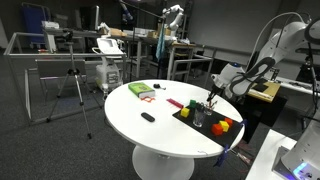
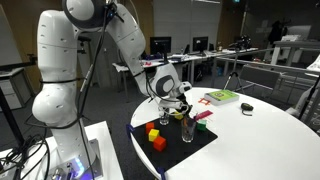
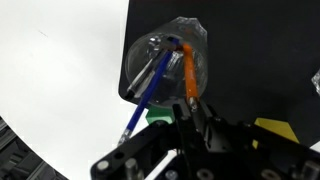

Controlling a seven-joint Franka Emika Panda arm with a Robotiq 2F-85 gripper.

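Observation:
A clear cup point(image 3: 205, 45) fills the upper middle of the wrist view, with several pens in it. Among them are a blue pen point(image 3: 147, 98) leaning over the rim and an orange pen point(image 3: 190, 75). My gripper is above the cup, close to the orange pen's near end. Whether its fingers touch that pen cannot be made out. In exterior view 2 the cup point(image 2: 187, 132) stands on a dark mat point(image 2: 190, 150), under my gripper point(image 2: 184, 113). The fingers are too small and dark there to show how far apart they are.
Red point(image 1: 217, 129) and yellow point(image 1: 225, 126) blocks lie on the mat's near side. A green block point(image 2: 201, 125) is beside the cup. A second clear glass point(image 2: 163, 117) stands nearby. Toward the far side lies a green box point(image 1: 141, 88). The table's left half is mostly clear.

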